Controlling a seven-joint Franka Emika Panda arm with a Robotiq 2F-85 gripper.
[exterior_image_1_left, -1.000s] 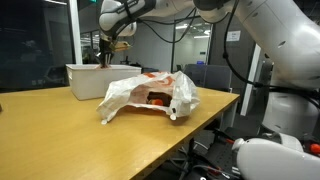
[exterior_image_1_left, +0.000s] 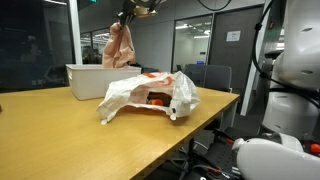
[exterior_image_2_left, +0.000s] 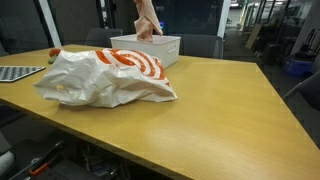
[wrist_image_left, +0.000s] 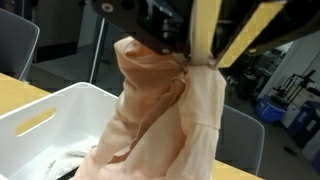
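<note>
From my gripper (exterior_image_1_left: 125, 18) hangs a pinkish-beige cloth (exterior_image_1_left: 119, 46), pinched at its top and draping down in folds. In the wrist view the cloth (wrist_image_left: 155, 115) fills the middle, gathered up at the fingers, which are shut on it. Below and behind it stands a white box (wrist_image_left: 70, 115) with a handle hole; some whitish material (wrist_image_left: 68, 160) lies inside. The second exterior view has the cloth (exterior_image_2_left: 148, 18) above the white box (exterior_image_2_left: 178, 46), its lower end by the box's rim; the gripper is out of that frame.
A crumpled white plastic bag (exterior_image_1_left: 130, 95) with orange print lies on the table (exterior_image_1_left: 60, 135), an orange-red item (exterior_image_1_left: 157, 102) showing at its opening. A dark grid rack (exterior_image_2_left: 17, 73) sits at one side. Much of the tabletop is bare.
My gripper has risen from the white box, drawing the cloth up with it. More of the cloth now shows, hanging above the box. The bag has stayed in place.
</note>
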